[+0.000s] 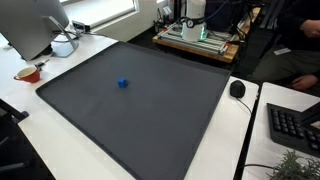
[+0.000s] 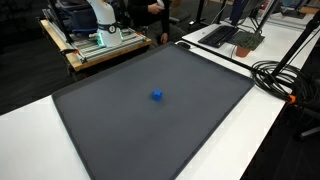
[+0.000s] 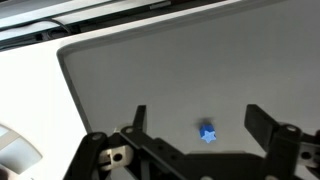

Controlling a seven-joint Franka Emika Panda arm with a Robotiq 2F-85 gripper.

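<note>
A small blue block [image 1: 122, 83] lies alone on the dark grey mat [image 1: 150, 110], towards its far left in exterior view 1. The same blue block [image 2: 157, 96] is near the mat's middle in exterior view 2. From the wrist view, the block [image 3: 207, 132] shows a lighter star-like shape on its upper face. My gripper is open, its two dark fingers wide apart, with the block seen between them but lower down on the mat, not held. Neither exterior view shows the gripper.
A red cup [image 1: 28, 74] stands on the white table at the left. At the right are a black mouse-like object [image 1: 237, 89] and a keyboard [image 1: 292, 130]. Coiled black cable [image 2: 280, 78] lies beyond the mat's right edge. Around the block, the mat is bare.
</note>
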